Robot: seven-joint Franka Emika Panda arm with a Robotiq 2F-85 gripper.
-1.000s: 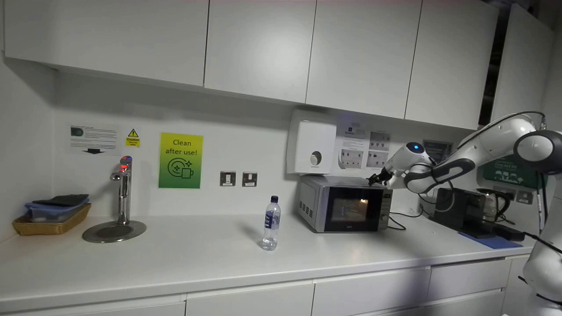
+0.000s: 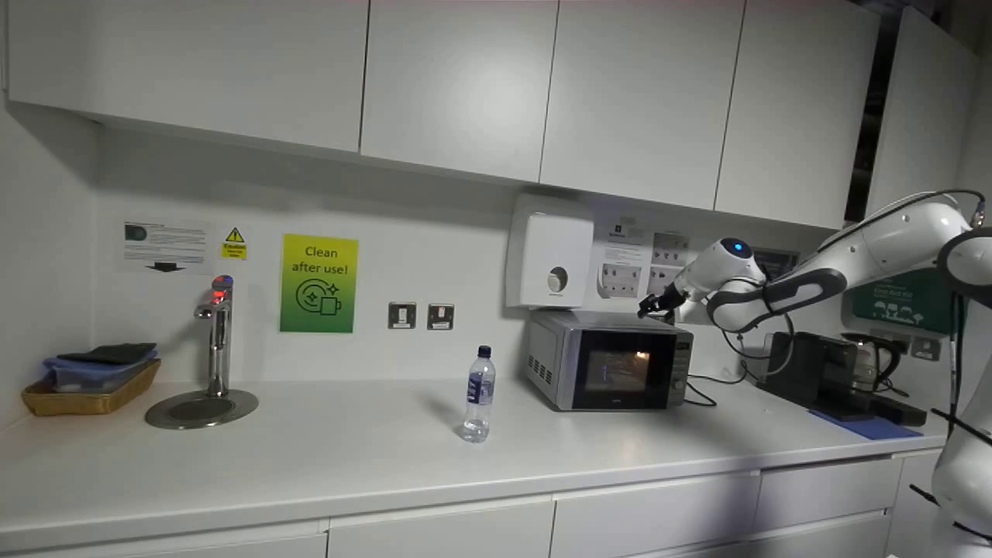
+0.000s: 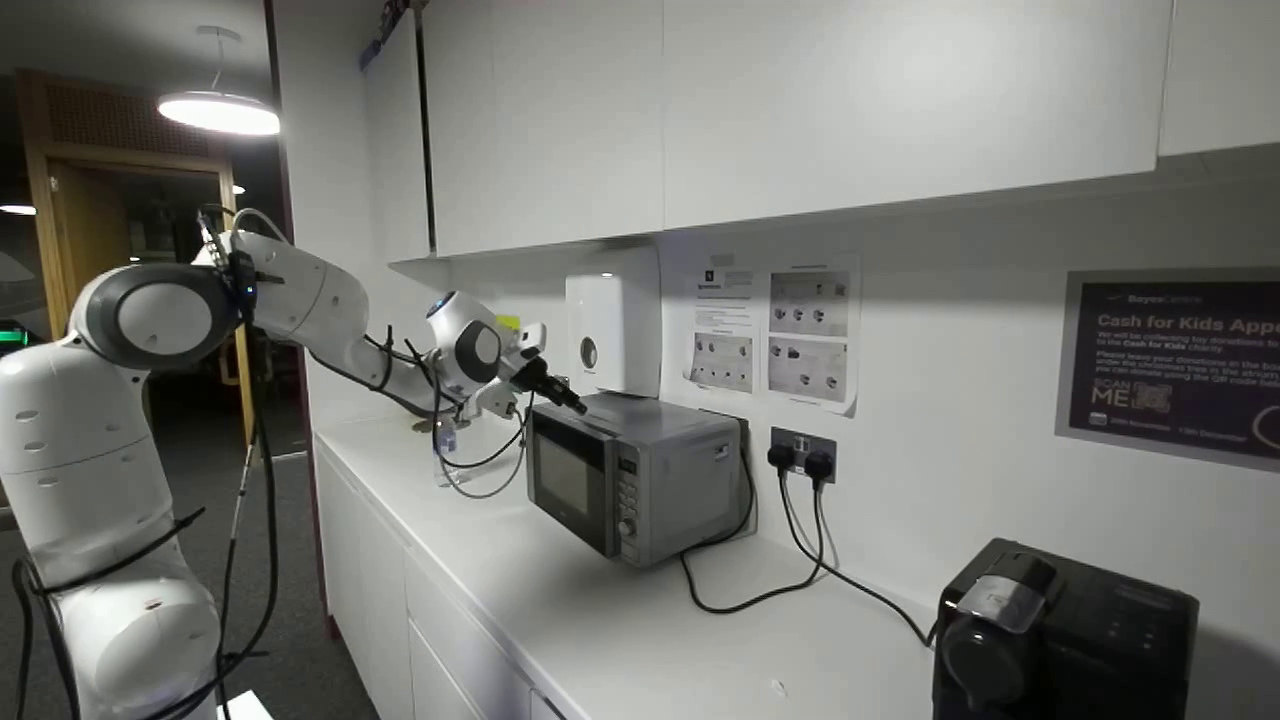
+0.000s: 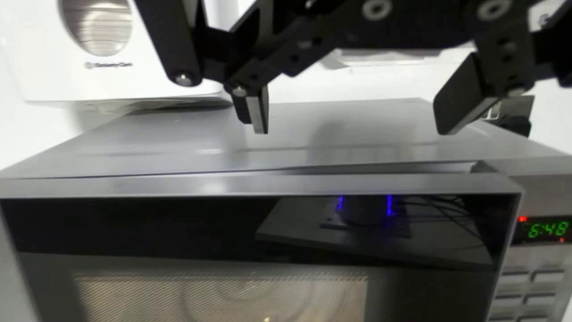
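A silver microwave [image 2: 609, 361] with a dark glass door stands on the counter. In the wrist view its door [image 4: 257, 185] fills the lower part, and a narrow gap shows between the door's top edge and the body, widest towards the right. Light glows behind the glass. My gripper is open above the microwave's top, its two black fingers [image 4: 456, 99] well apart with nothing between them. In exterior view 2 the gripper [image 3: 564, 396] hangs by the top front edge of the microwave [image 3: 672, 480]. Whether a fingertip touches it I cannot tell.
A clear water bottle [image 2: 478, 395] stands upright left of the microwave. Above hangs a white dispenser [image 2: 550, 253], under the wall cupboards. To the right are a black coffee machine [image 3: 1062, 630], a kettle [image 2: 872, 361] and trailing cables [image 3: 720, 610]. The counter's left half is largely clear.
In exterior view 1 my gripper has moved a little left and up over the microwave's top, and the arm's elbow has shifted right. The bottle and microwave body stay put.
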